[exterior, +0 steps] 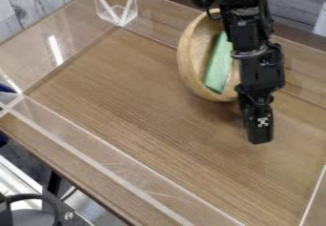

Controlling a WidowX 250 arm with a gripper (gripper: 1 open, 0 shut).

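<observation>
The black robot gripper (258, 123) reaches down at the right of the table, its tip low over the wood in front of a wooden bowl (193, 56). Its fingers face the camera edge-on and nothing shows between them. A green oblong object (216, 66) lies inside the bowl, partly hidden by the arm, which crosses the bowl's right side.
The wooden table (128, 134) is mostly bare to the left and front. A clear plastic piece (116, 9) sits at the back left, and dark hardware (32, 211) is at the lower left corner.
</observation>
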